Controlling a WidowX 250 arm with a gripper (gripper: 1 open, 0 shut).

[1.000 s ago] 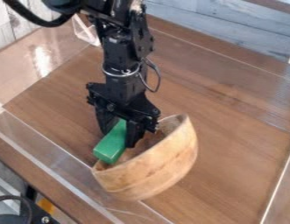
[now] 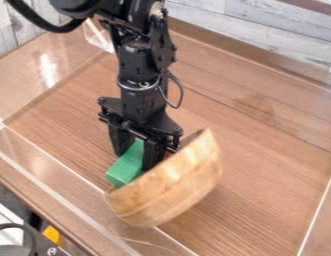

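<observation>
The black gripper (image 2: 140, 150) reaches down at the centre of the camera view, shut on a green block (image 2: 125, 168) whose upper part it partly hides. A light wooden bowl (image 2: 171, 191) lies tipped on the tabletop just in front of and to the right of the block, directly below the gripper. The block's lower end is at the bowl's left side; whether the two touch is unclear.
The wooden table (image 2: 261, 130) is bare to the right and behind the arm. A clear strip runs along the left front edge, with cables and metal fittings beyond it at the lower left.
The bowl has tilted and shifted slightly, its inside now less visible. The gripper and green block are almost unchanged.
</observation>
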